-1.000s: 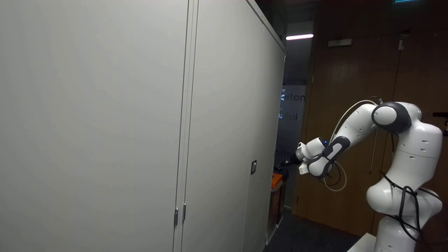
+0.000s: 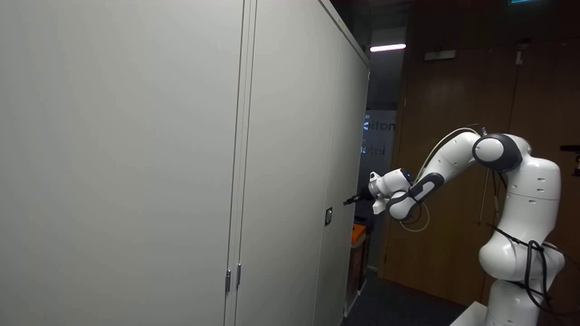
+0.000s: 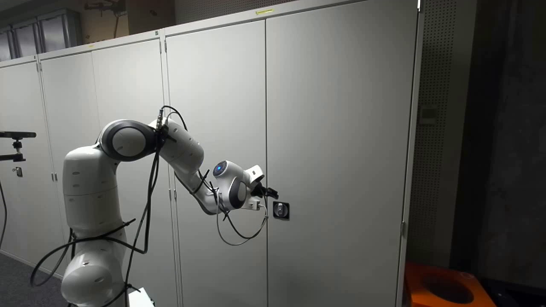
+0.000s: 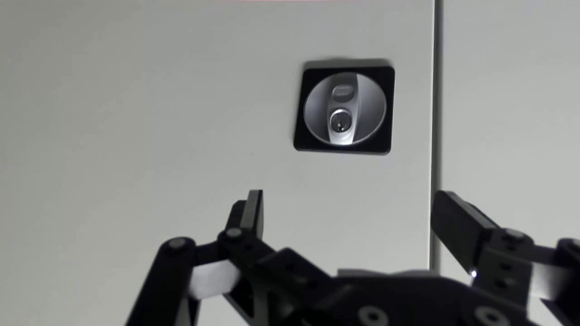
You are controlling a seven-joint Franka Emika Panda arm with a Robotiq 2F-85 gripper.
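A round silver turn-knob lock (image 4: 343, 108) in a square black plate sits on the grey cabinet door (image 4: 163, 108) in the wrist view, beside the seam between two doors. Its raised grip stands roughly upright, with a keyhole in the lower part. My gripper is open, its two dark fingers spread wide with only the door surface seen between them. In that view the lock lies above the fingertips, apart from them. In exterior view 2 the gripper (image 3: 275, 193) is just above and left of the lock (image 3: 281, 210); the gap to the door is hard to judge there.
Tall grey cabinets (image 2: 136, 136) form a wall before the arm. Beyond their far end stands an orange-topped bin (image 3: 445, 286). Cables (image 3: 245, 238) hang in a loop below my wrist. Open floor (image 2: 402, 299) lies between cabinet and wooden doors.
My arm has reached forward, bringing the gripper closer to the cabinet door and somewhat higher. The lock and doors look unchanged.
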